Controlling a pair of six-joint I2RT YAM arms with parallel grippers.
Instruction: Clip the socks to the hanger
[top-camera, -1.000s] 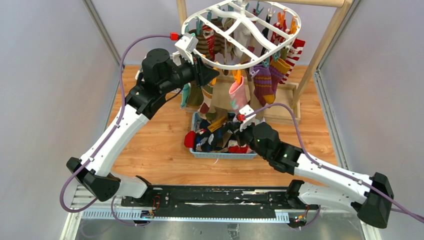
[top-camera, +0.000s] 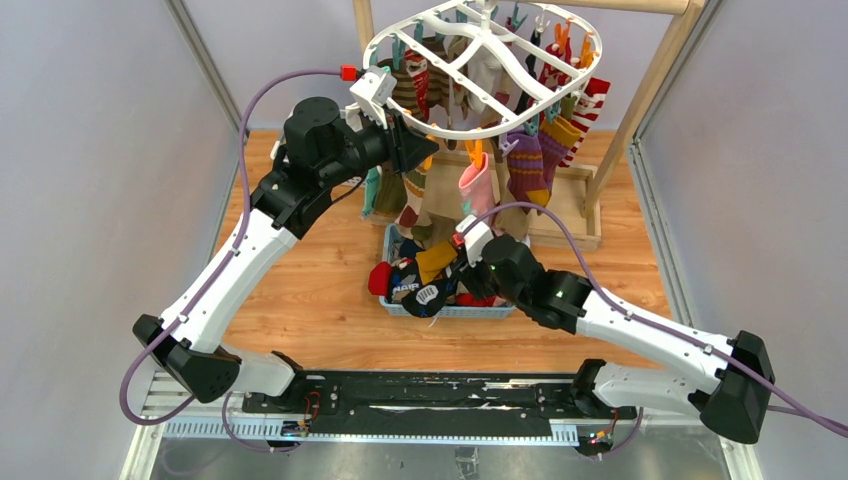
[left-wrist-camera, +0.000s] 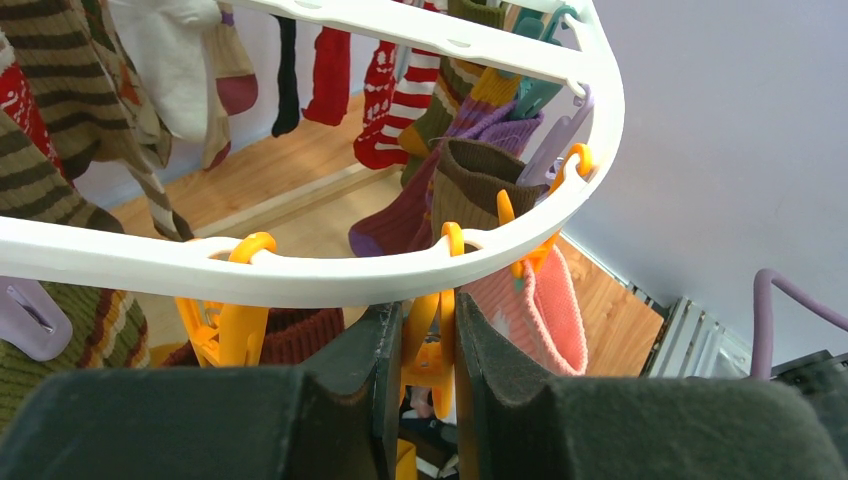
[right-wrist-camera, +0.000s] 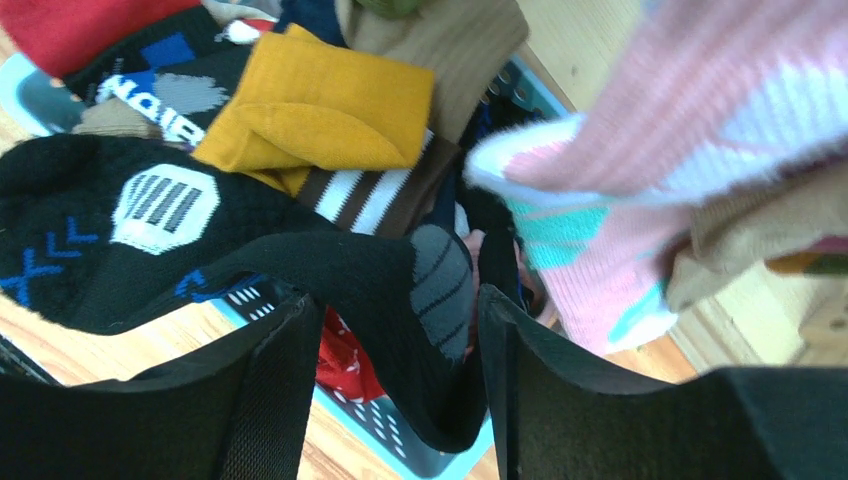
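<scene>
In the left wrist view my left gripper is shut on an orange clip (left-wrist-camera: 428, 358) that hangs from the rim of the white hanger (left-wrist-camera: 330, 283). No sock shows in that clip. Over the basket, my right gripper has its fingers apart. A black sock (right-wrist-camera: 300, 247) with a grey patch passes through the gap between them, its toe hanging below over the edge of the blue basket (right-wrist-camera: 385, 437). Beside the right gripper hangs a pink sock (top-camera: 477, 183), clipped to the hanger by an orange clip (top-camera: 475, 152).
Loose socks fill the basket, among them a mustard one (right-wrist-camera: 335, 105) and a red one (right-wrist-camera: 90, 30). Several socks hang on the hanger's far side, such as a purple one (top-camera: 525, 165). A wooden tray (top-camera: 570, 205) stands behind. Bare floor lies in front of the basket.
My right gripper has moved a little left and down over the basket. The black sock has come into view at the basket's front. The left arm has stayed still.
</scene>
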